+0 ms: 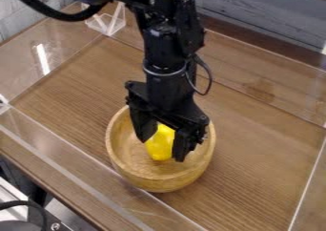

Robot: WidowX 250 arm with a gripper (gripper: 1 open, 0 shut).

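Observation:
The black arm comes down from the top centre of the view to my gripper [167,130], which hangs low inside a round tan bowl [158,179]. Its two black fingers reach down either side of a small yellow object [158,148] in the bowl and partly hide it. Whether the fingers touch or grip the yellow object I cannot tell.
The bowl stands on a wooden table [254,168] with clear room to the right and upper left. A clear plastic piece sits at the far upper left, and cables lie beyond the table's lower-left edge.

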